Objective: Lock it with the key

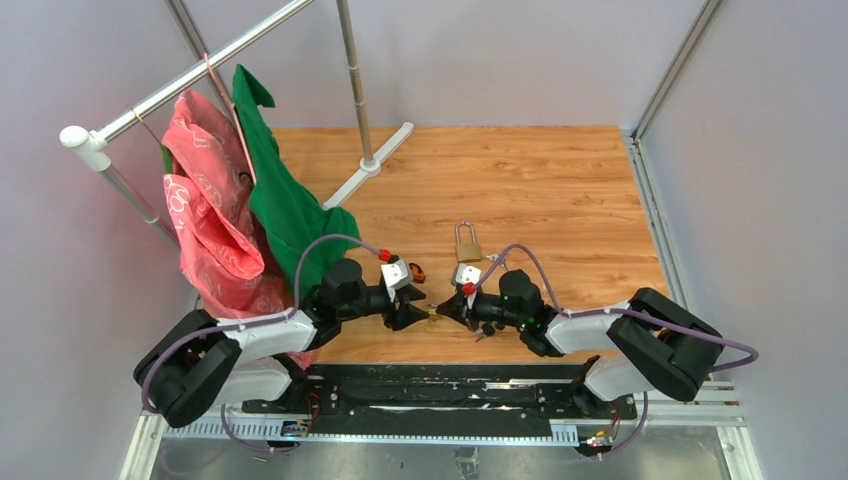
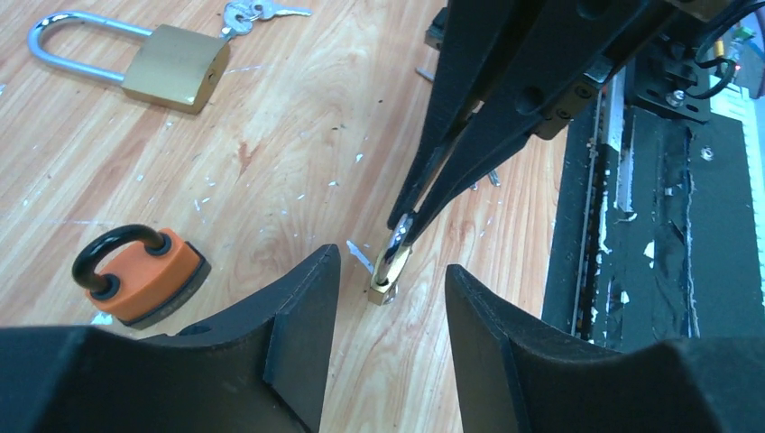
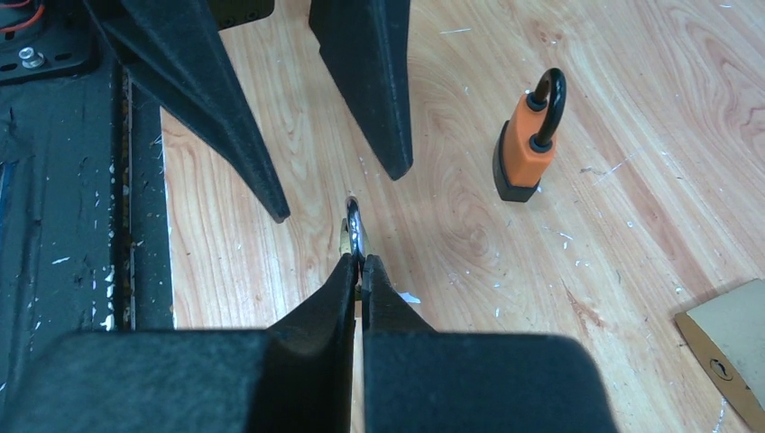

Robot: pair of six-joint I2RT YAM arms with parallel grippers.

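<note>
A small brass padlock (image 2: 383,290) hangs by its silver shackle (image 3: 354,225) from the tips of my right gripper, whose fingers are closed on that thin loop. Facing it, my left gripper (image 1: 418,308) is open. Its fingertips stand to either side of the padlock in the left wrist view, with gaps on both sides. In the right wrist view the shackle rises between the right fingertips, and most of the lock body is hidden behind them. Silver keys (image 2: 257,11) lie beside a larger brass padlock (image 2: 179,68). Dark-headed keys (image 1: 486,331) lie under the right arm.
An orange padlock (image 2: 149,278) with a black shackle rests on the wood behind my left gripper. Green cloth (image 1: 295,200) and red cloth (image 1: 215,215) hang from a rack at the left. The back right of the table is bare.
</note>
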